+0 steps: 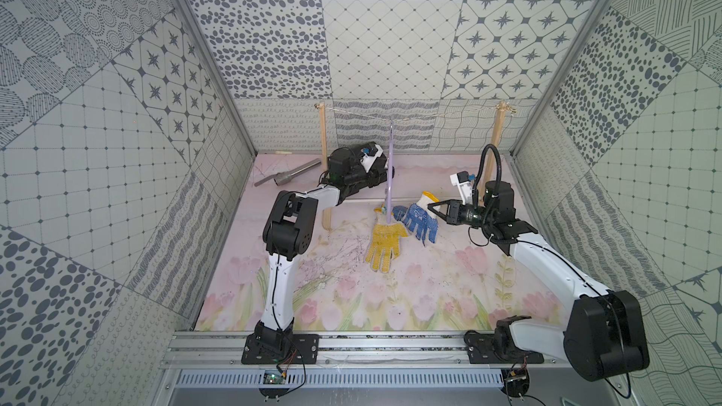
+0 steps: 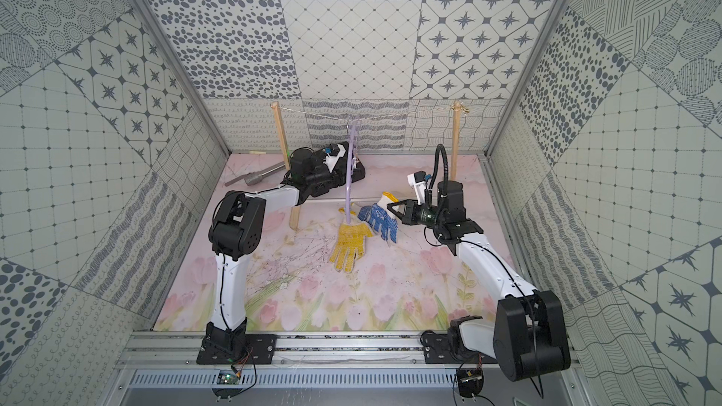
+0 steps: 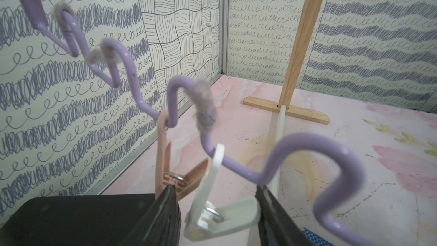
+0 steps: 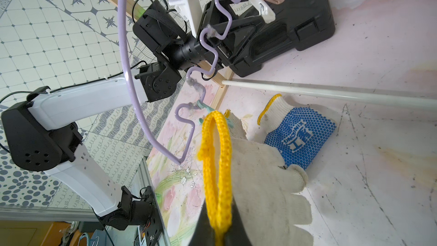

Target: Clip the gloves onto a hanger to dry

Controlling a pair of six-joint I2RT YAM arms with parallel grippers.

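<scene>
A lilac hanger [image 1: 389, 165] with pegs hangs from the line. In the left wrist view my left gripper is around a white clothespin [image 3: 227, 218] on the hanger, beside a pink peg [image 3: 161, 155]; whether it grips is unclear. A yellow glove [image 1: 386, 248] is at the hanger's lower end. My right gripper [image 1: 443, 210] is shut on a glove's yellow-edged cuff [image 4: 214, 164], white side showing in the right wrist view [image 4: 255, 186]. A blue dotted glove [image 4: 300, 132] lies behind it.
A black case [image 4: 295, 27] lies at the back. A white bar [image 4: 318, 91] joins the wooden stand's feet [image 3: 314, 116]. Metal tools [image 1: 293, 173] lie back left. The front of the table is clear.
</scene>
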